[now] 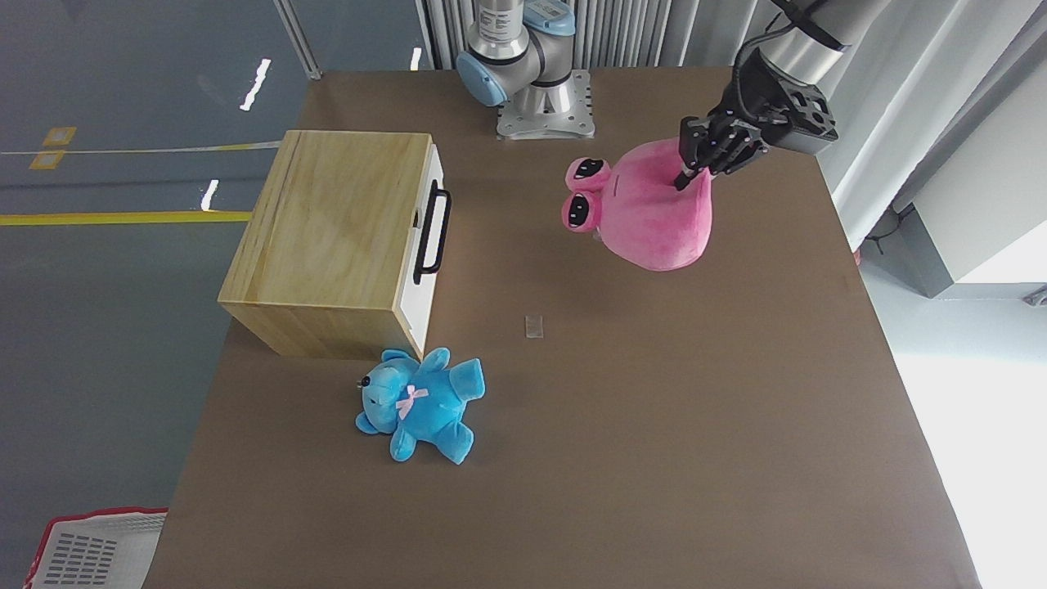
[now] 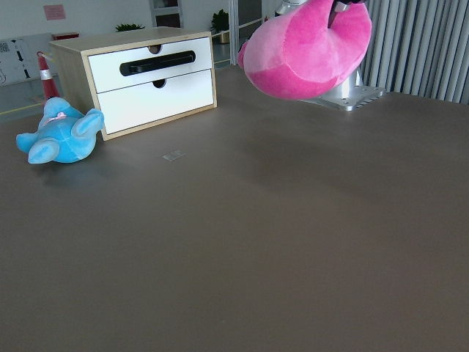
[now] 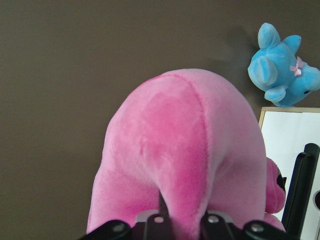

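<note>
A pink plush toy (image 1: 655, 221) with big black-and-white eyes is pinched at its top by my gripper (image 1: 692, 172), shut on a fold of its fabric. In the left view the pink toy (image 2: 300, 51) hangs above the table; in the wrist view the pink toy (image 3: 175, 140) fills the middle. A blue plush bear (image 1: 422, 412) with a pink bow lies beside the wooden drawer box (image 1: 324, 236), whose white front carries a black handle (image 1: 432, 231).
The brown table (image 1: 687, 422) is bare in its middle and front, apart from a small clear patch (image 1: 534, 325). A white basket (image 1: 93, 550) stands off the table at lower left. Curtains and my arm's base (image 1: 545, 118) are at the back.
</note>
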